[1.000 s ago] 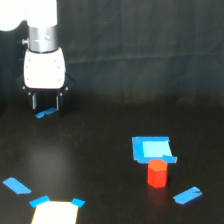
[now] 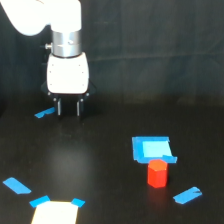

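Note:
My gripper [image 2: 69,108] hangs at the upper left over the dark table, pointing down. Its two fingers stand apart, with nothing visible between them. Far from it, at the lower right, a small red block [image 2: 157,173] rests on the table. Just behind the block lies a pale square [image 2: 155,149] framed by blue tape [image 2: 140,142]. A cream-white square [image 2: 55,213] with blue tape at its corners is cut off by the bottom edge.
Loose strips of blue tape lie at the left [image 2: 16,186], at the lower right [image 2: 187,195] and near the gripper. The middle of the table is bare, and a dark curtain [image 2: 150,50] closes off the back.
My arm and gripper have moved to the right and slightly toward the camera or lower. The red block and both squares are where they were.

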